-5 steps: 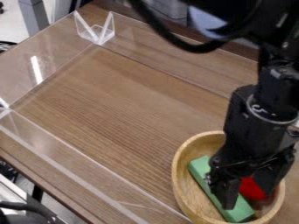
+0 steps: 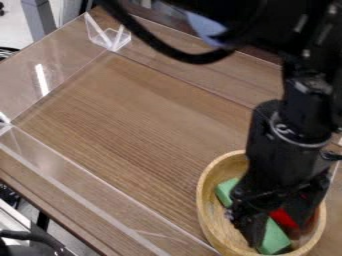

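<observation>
My black gripper (image 2: 274, 205) is at the lower right, its fingers open and down over a round wooden bowl (image 2: 210, 205). In the bowl lie a green block (image 2: 273, 239) and a red object (image 2: 285, 219), both partly hidden by the gripper. Whether the fingertips touch either object is not clear.
The wooden table (image 2: 114, 130) is bare through the middle and left. Clear plastic corner pieces stand at its left and far edges. A blue item (image 2: 206, 25) is at the top, partly behind the arm. Dark cables hang at the lower left corner.
The gripper now covers more of the green block and the red object than a second ago.
</observation>
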